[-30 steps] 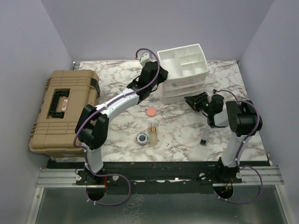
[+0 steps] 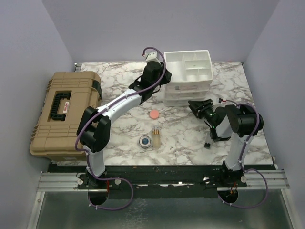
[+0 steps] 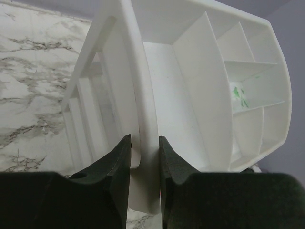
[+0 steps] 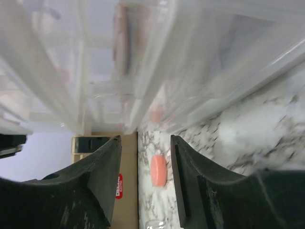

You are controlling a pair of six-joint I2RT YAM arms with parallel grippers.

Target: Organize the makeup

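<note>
A white makeup organizer (image 2: 188,71) with compartments on top and drawers below stands at the back right. My left gripper is shut on its left side wall, which runs up between the fingers in the left wrist view. My right gripper is part open at the front right of the organizer, beside its clear drawer fronts (image 4: 186,57), with nothing between the fingers. On the table lie a pink round item (image 2: 154,114), a round compact (image 2: 145,140), a bottle with a gold part (image 2: 156,138) and a slim dark-ended item (image 2: 207,143), partly behind the right arm.
A tan hard case (image 2: 66,119) fills the left of the table. The marble table (image 2: 119,152) is clear at the back left and around the middle.
The organizer has shifted a little to the right and turned straighter, with my left gripper moving along with it. The right arm has shifted slightly.
</note>
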